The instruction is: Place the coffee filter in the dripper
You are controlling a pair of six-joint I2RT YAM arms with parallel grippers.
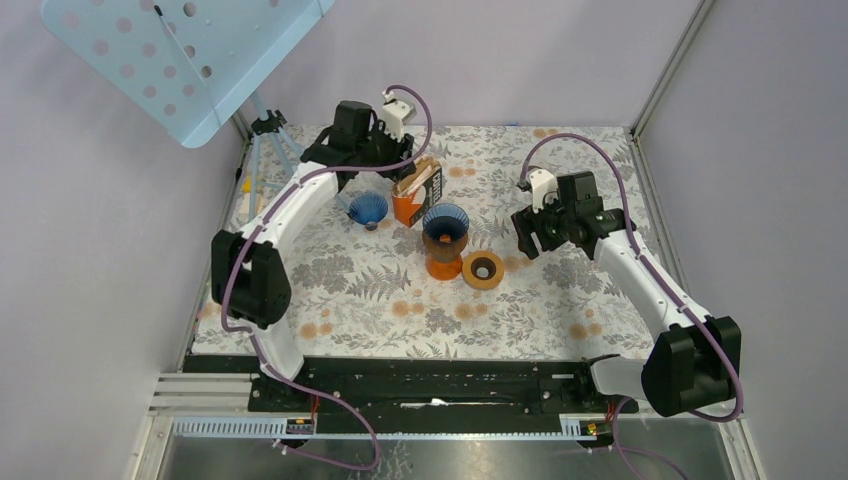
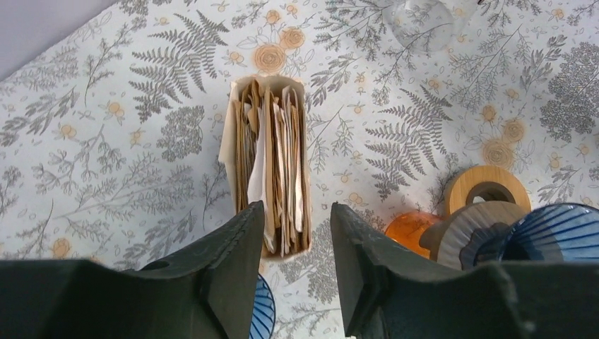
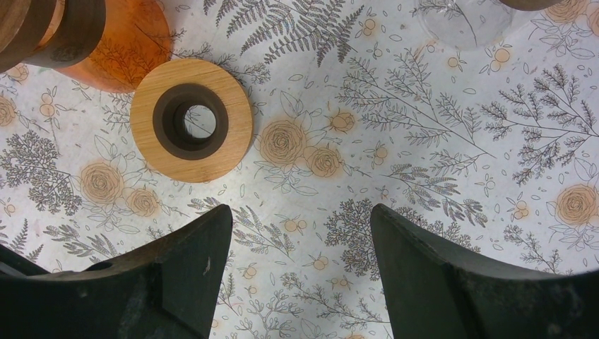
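Paper filters (image 2: 272, 159) stand packed upright in an open box (image 1: 407, 208), orange and black on its sides. My left gripper hovers over that box, open; its fingers are apart with nothing held between them. A blue ribbed cone-shaped dripper (image 1: 446, 218) sits on top of the carafe with the orange base (image 1: 444, 268). At lower right of the left wrist view, the same dripper (image 2: 554, 233) shows empty as far as its visible inside goes. Over bare cloth on the right, my right gripper has its fingers apart and empty.
A wooden ring-shaped holder (image 3: 236, 120) lies beside the carafe. Another blue ribbed cone (image 1: 368, 208) is left of the box. A clear glass vessel (image 3: 463, 25) appears at the right wrist view's top. The front of the patterned cloth (image 1: 400, 330) is clear.
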